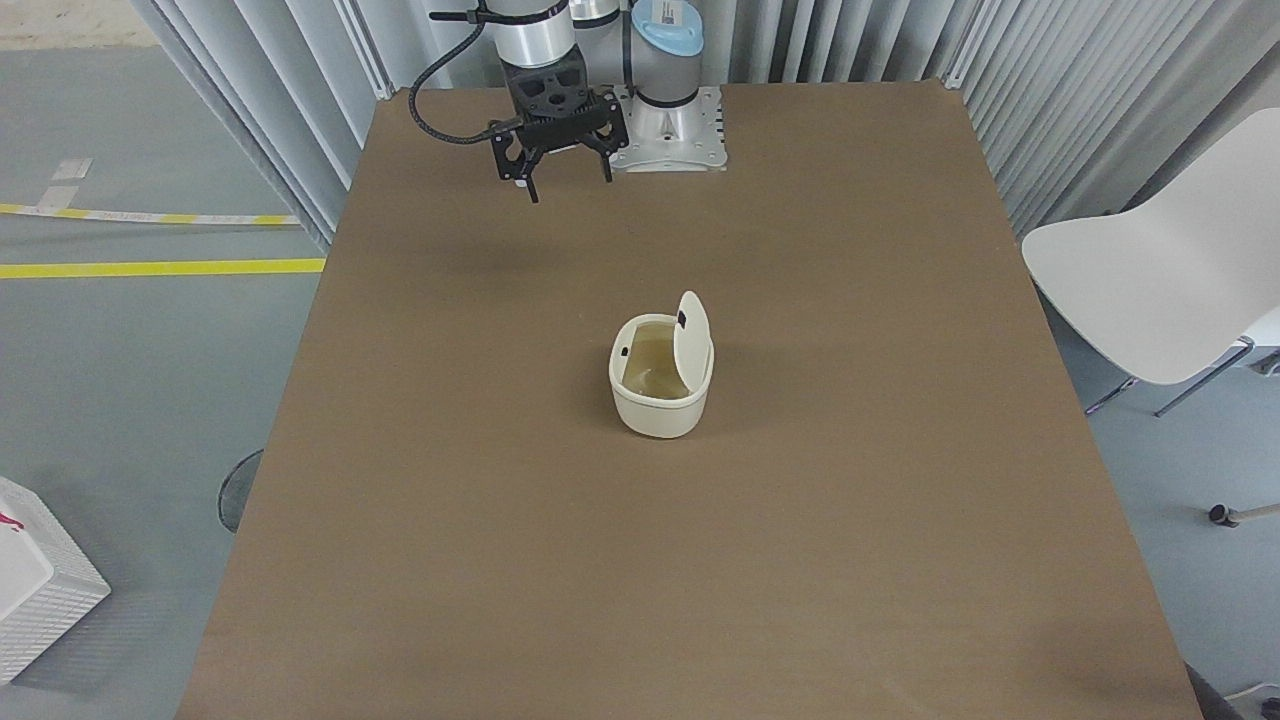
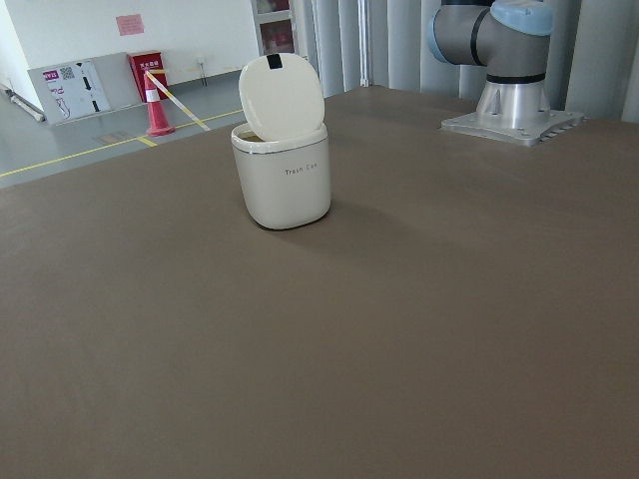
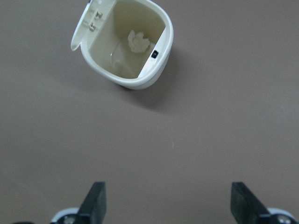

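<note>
A small cream trash can stands upright mid-table with its lid raised; in the left view the can reads "Trash Can". In the wrist view a crumpled white tissue lies inside the can. My gripper is raised at the back of the table, behind and left of the can in the front view, apart from it. In the wrist view its two fingertips are far apart at the bottom edge, open, with nothing between them.
The brown tabletop is otherwise clear. My arm's base plate sits at the back edge, curtains behind it. A white chair stands off the table's right side.
</note>
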